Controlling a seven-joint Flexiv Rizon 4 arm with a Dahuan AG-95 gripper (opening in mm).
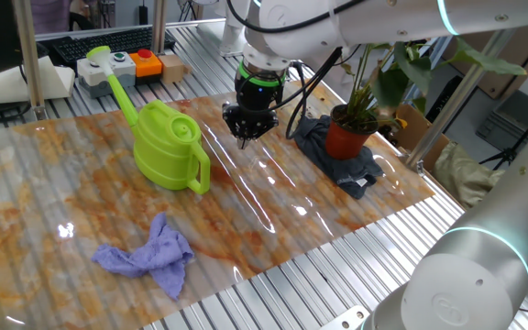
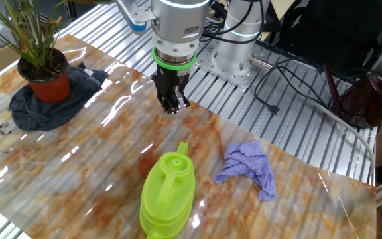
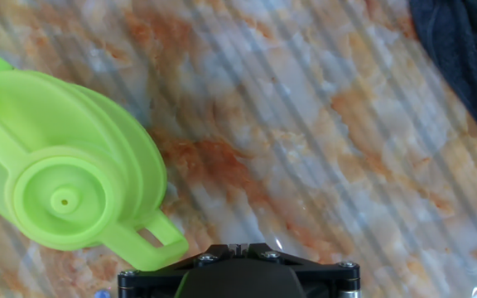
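A bright green watering can (image 1: 168,151) stands upright on the marble-patterned sheet, its spout pointing to the back left in exterior view 1. My gripper (image 1: 243,141) hangs above the sheet, between the can and the potted plant (image 1: 345,137), touching neither. In the wrist view the fingers of the gripper meet at the bottom edge, shut with nothing visible between them. The can's handle (image 3: 151,244) lies just left of them there. The plant's reddish-brown pot sits on a dark grey cloth (image 2: 28,113).
A crumpled purple cloth (image 1: 159,257) lies on the sheet near its front edge. Behind the sheet are a button box (image 1: 108,78) and a keyboard (image 1: 90,43). A dark red jug (image 2: 363,99) stands off to the right in exterior view 2. Bare sheet surrounds the can.
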